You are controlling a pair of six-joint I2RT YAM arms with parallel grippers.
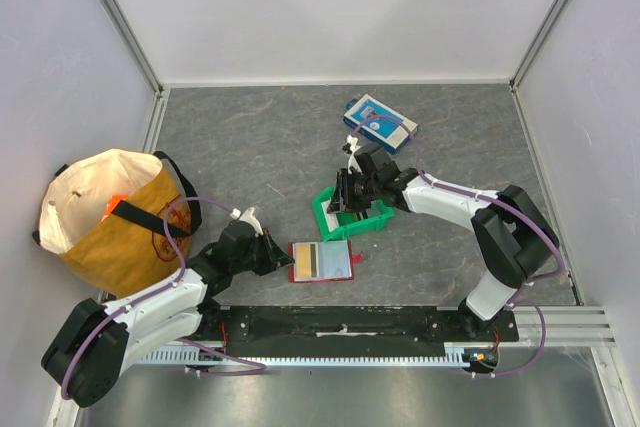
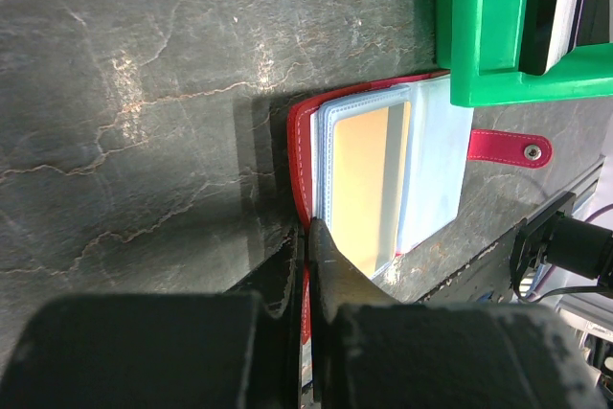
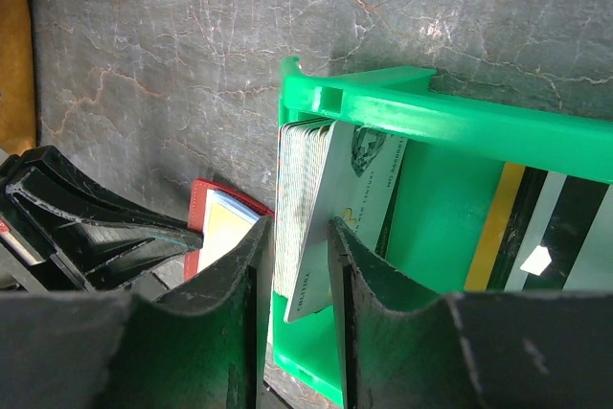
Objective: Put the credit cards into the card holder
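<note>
The red card holder (image 2: 299, 165) lies unfolded on the table, with clear sleeves and a tan card (image 2: 359, 179) in one of them. At its left edge, my left gripper is shut, the thin red border running between its fingertips. In the green tray (image 3: 450, 126) a stack of white cards (image 3: 299, 165) stands on edge, the front white card (image 3: 354, 184) leaning away from the others. My right gripper is part open over this stack, one finger on each side of the leaning card's near edge. Whether either finger touches it I cannot tell.
More cards, among them a yellow one (image 3: 495, 227), stand farther along the tray. A tan bag (image 1: 130, 217) fills the left side, and a blue-and-white box (image 1: 380, 124) lies behind the tray. Bare table (image 1: 250, 132) spreads across the back left.
</note>
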